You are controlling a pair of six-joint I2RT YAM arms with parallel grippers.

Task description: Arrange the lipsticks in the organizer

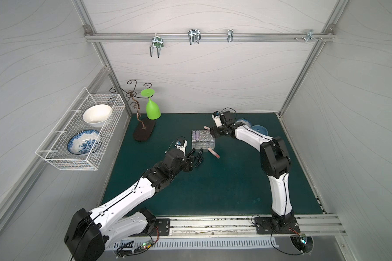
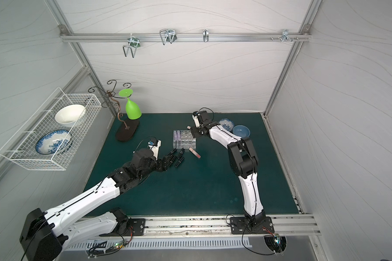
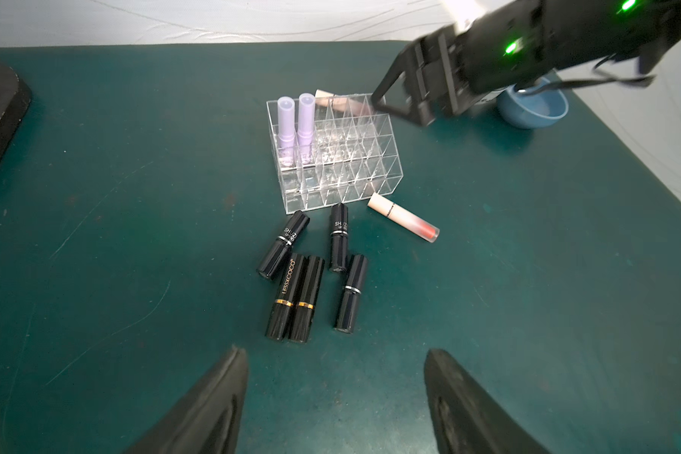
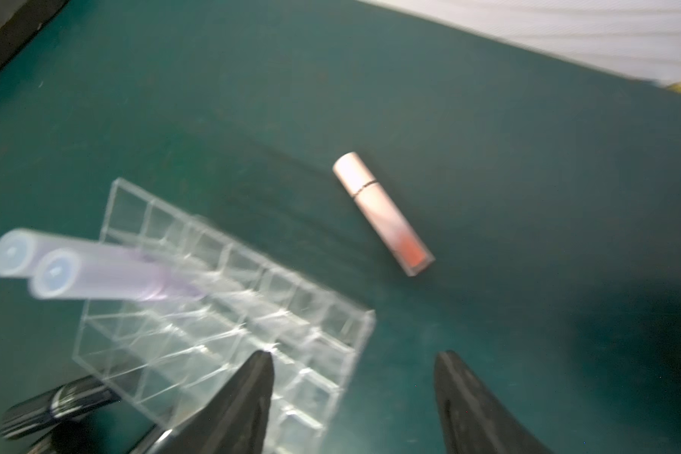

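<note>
The clear organizer (image 3: 340, 166) holds two lilac lipsticks (image 3: 305, 117) in its left rear slots. Behind it lies a pink-white lipstick (image 4: 382, 212), centred in the right wrist view; another pink lipstick lies in front at the right. Several black lipsticks (image 3: 346, 295) lie before the organizer. My left gripper is open above the table, short of them, nothing between its fingers. My right gripper hangs over the organizer's rear right corner, fingers apart with nothing between them.
Blue bowls (image 1: 259, 130) sit at back right. A dark-based metal stand (image 1: 143, 129) with a green goblet (image 1: 152, 108) is at back left. A wire basket (image 1: 48, 154) with bowls hangs left. The table's front is clear.
</note>
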